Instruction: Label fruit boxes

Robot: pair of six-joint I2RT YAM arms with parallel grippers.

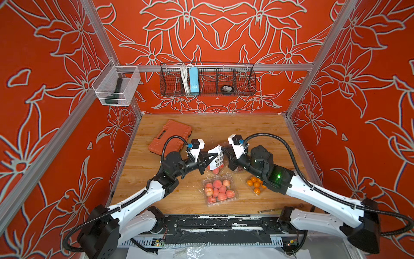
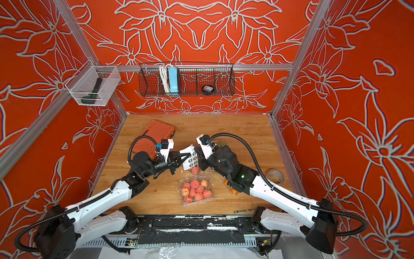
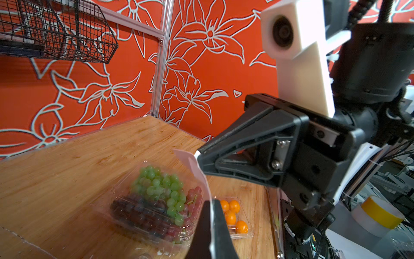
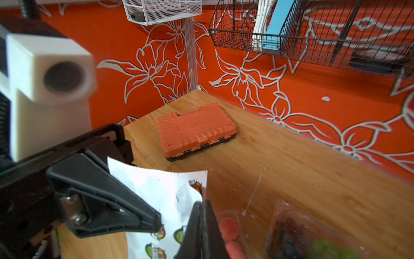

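Observation:
A white sheet of labels (image 1: 217, 158) (image 2: 189, 158) (image 4: 151, 185) hangs upright between my grippers over the table centre, with printed fruit pictures. My left gripper is shut on the sheet, which runs edge-on between its fingers in the left wrist view. My right gripper is shut at the sheet's edge; whether paper lies between its fingertips is hard to tell. Below are a box of peaches (image 1: 220, 190), a box of oranges (image 3: 230, 220) to the right, and a box of green and dark grapes (image 3: 159, 198), partly hidden in the top views.
An orange toolbox (image 4: 196, 131) lies at the back left. A tape roll (image 2: 274, 176) is on the right, a thin tool (image 1: 269, 210) at the front edge. A black wire basket (image 1: 207, 79) and a white basket (image 1: 115, 86) hang on the walls. The back of the table is clear except for the orange toolbox at the left.

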